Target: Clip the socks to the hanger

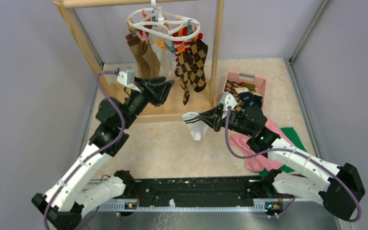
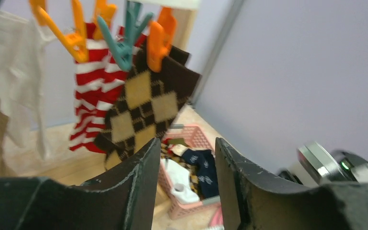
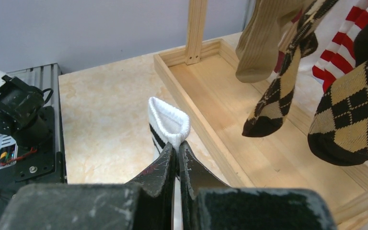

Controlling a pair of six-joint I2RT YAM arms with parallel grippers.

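Note:
A white sock with black stripes hangs from my right gripper, which is shut on it near the white cuff. My left gripper has its fingers part way apart, with no object between them. It is raised in front of the hanger, below its clips. The white oval hanger carries orange, teal and pink clips. From it hang brown socks, a white sock, red-striped socks and argyle socks. An orange clip and a teal clip show up close.
A pink basket of socks stands right of the wooden stand. Pink cloth and green cloth lie beneath the right arm. Bare table shows between the two arms.

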